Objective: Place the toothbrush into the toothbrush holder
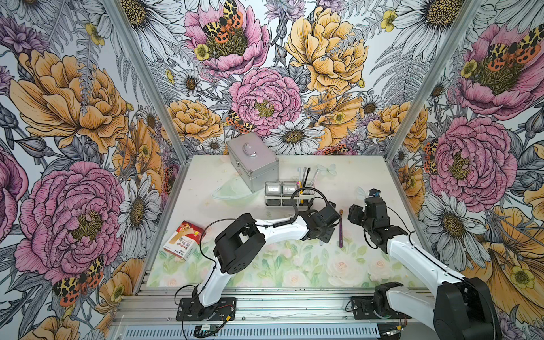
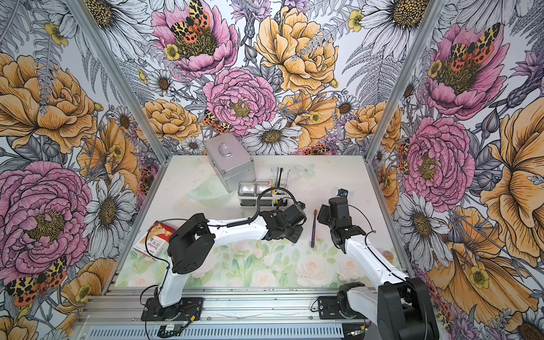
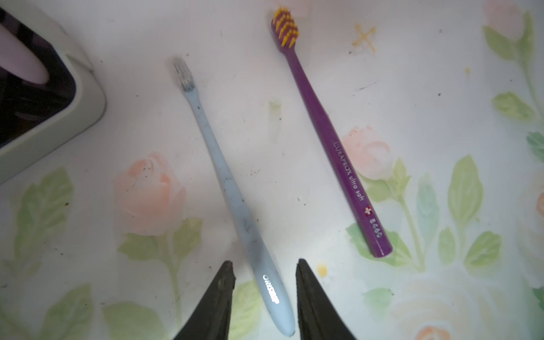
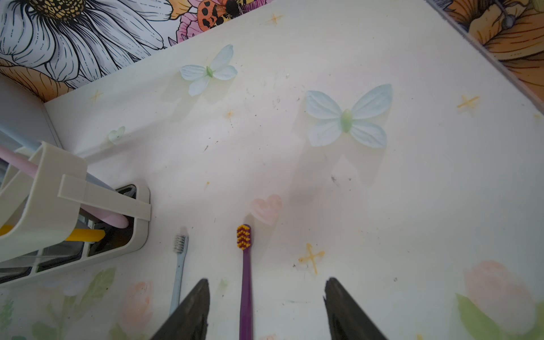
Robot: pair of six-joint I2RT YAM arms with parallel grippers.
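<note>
A light blue toothbrush lies on the table, its handle end below my open left gripper, with the fingertips on either side of it in the left wrist view. A purple toothbrush with yellow bristles lies parallel to its right. The white toothbrush holder stands behind my left gripper, with several brushes in it and two metal-topped containers. My right gripper is open above the table at the right, with the purple toothbrush ahead of it and nothing held.
A silver case stands at the back left. A red and white box lies at the front left. The right side and back right of the table are mostly clear.
</note>
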